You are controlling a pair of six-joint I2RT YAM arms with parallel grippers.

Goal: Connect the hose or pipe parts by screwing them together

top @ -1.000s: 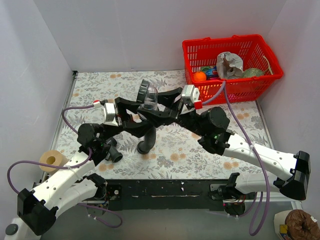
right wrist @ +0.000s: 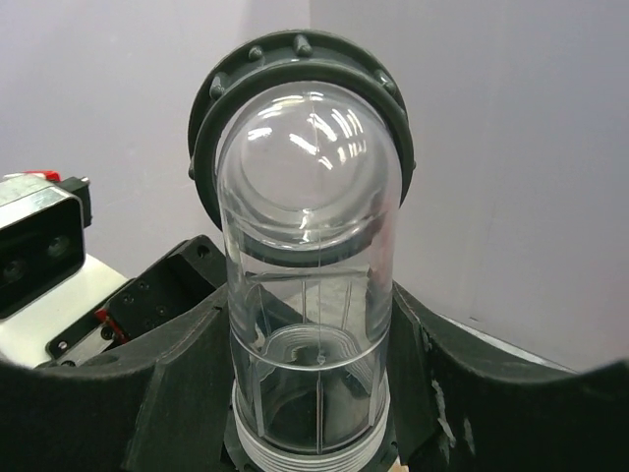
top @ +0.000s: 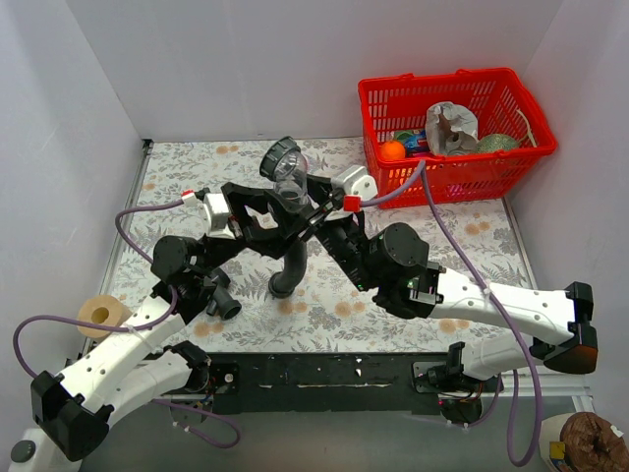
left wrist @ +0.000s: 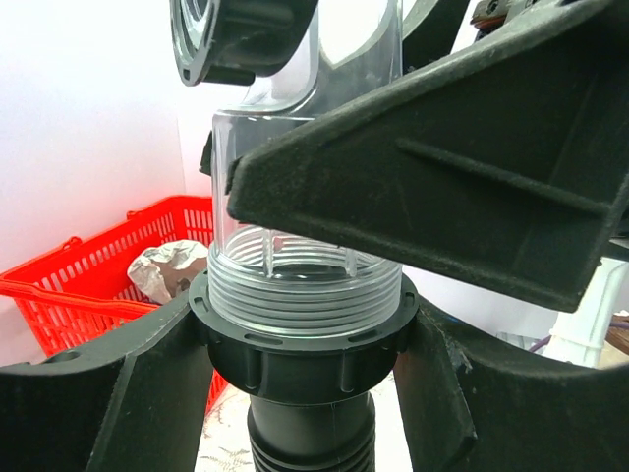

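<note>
The clear threaded housing (right wrist: 307, 187) stands upright over the grey hose (top: 293, 265), with a dark cap (top: 279, 155) at its top. My left gripper is shut on the black collar (left wrist: 301, 374) at the housing's threaded base; the hose runs down below it. My right gripper is shut around the clear housing above the collar. Its black body crosses in front of the housing in the left wrist view. Whether the threads are engaged I cannot tell for certain.
Dark pipe fittings (top: 224, 303) lie left of the hose. A tape roll (top: 103, 315) is at the left edge. A red basket (top: 457, 182) with assorted items stands at the back right. The table's middle right is clear.
My right arm has moved leftward in the top view, and the housing's top cap has shifted slightly left and up. The left arm has moved slightly.
</note>
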